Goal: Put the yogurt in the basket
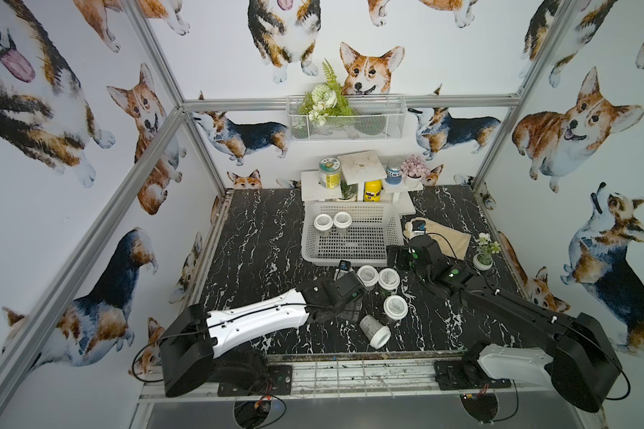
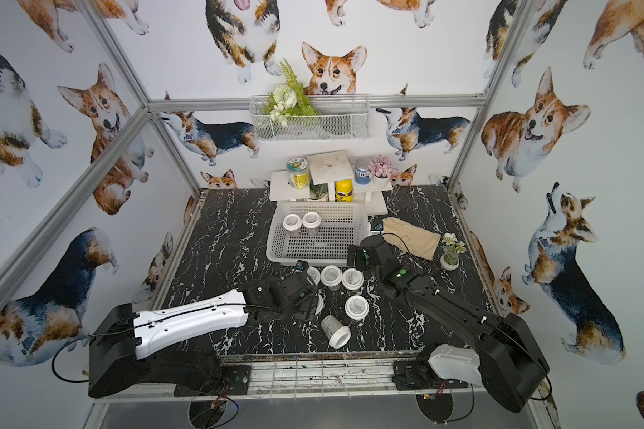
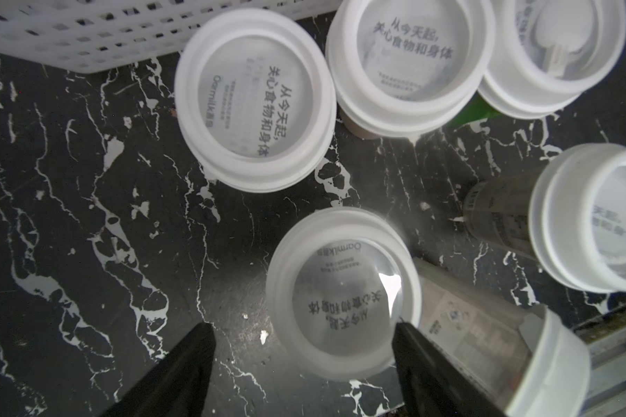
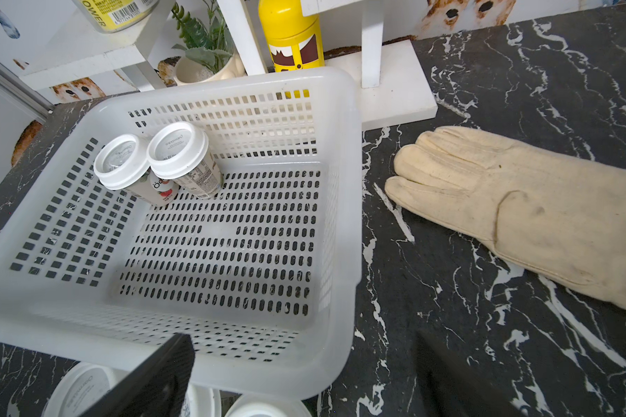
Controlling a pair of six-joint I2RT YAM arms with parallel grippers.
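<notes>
Two white-lidded yogurt cups (image 4: 177,149) stand in the far left corner of the white basket (image 4: 337,208). More upright cups stand on the marble table in front of it, including one cup (image 3: 344,299) under the left gripper's fingers. A yogurt cup (image 1: 373,330) lies on its side near the front edge, its lid end pointing front right. My left gripper is open, its fingers straddling the view of the upright cup; contact cannot be made out. My right gripper is open and empty at the basket's front right corner.
A beige glove (image 4: 521,201) lies right of the basket, with a small potted plant (image 1: 483,259) beyond it. Behind the basket stands a white shelf (image 1: 362,167) with cans and plants. The table's left side is clear.
</notes>
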